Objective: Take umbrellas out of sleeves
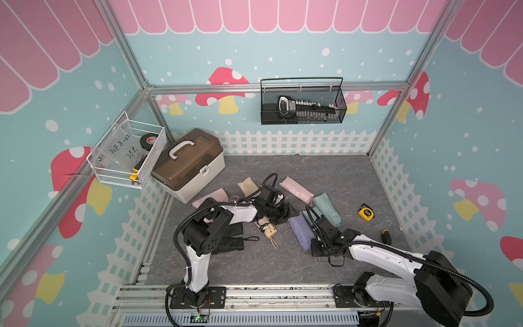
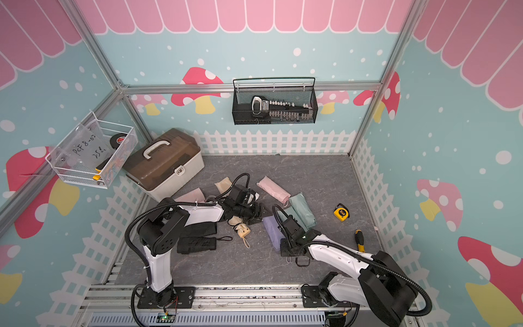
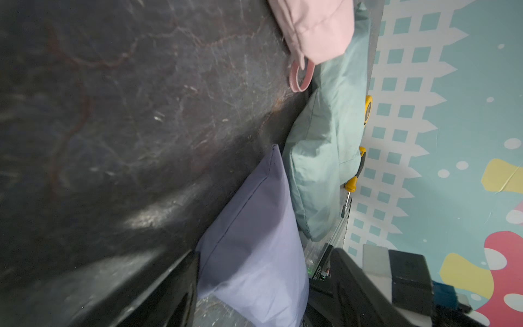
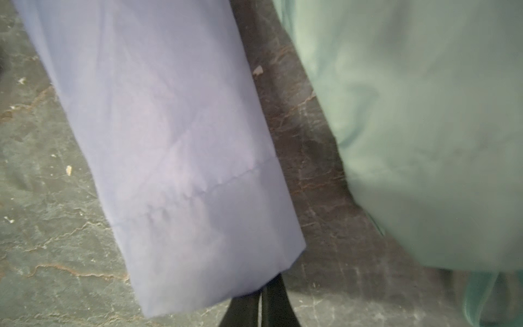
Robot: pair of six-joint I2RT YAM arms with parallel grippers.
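Note:
A lavender sleeved umbrella (image 4: 196, 125) lies on the floor; in the right wrist view my right gripper is shut at its end hem, its tips partly hidden under the fabric. My left gripper stands open around the far end of the lavender sleeve, as its wrist view shows. A teal sleeved umbrella (image 1: 327, 209) lies beside it, with a pink one (image 1: 297, 189) behind. A beige umbrella (image 1: 268, 229) lies left of the lavender one, partly hidden by my left arm, along with black umbrellas (image 1: 226, 245) and more sleeves.
A toolbox (image 1: 188, 163) stands at the back left. A yellow tape measure (image 1: 366, 212) and a screwdriver (image 1: 385, 236) lie at the right. A white basket (image 1: 98, 174) and a black basket (image 1: 302, 120) hang on the walls. Bare floor runs along the back right.

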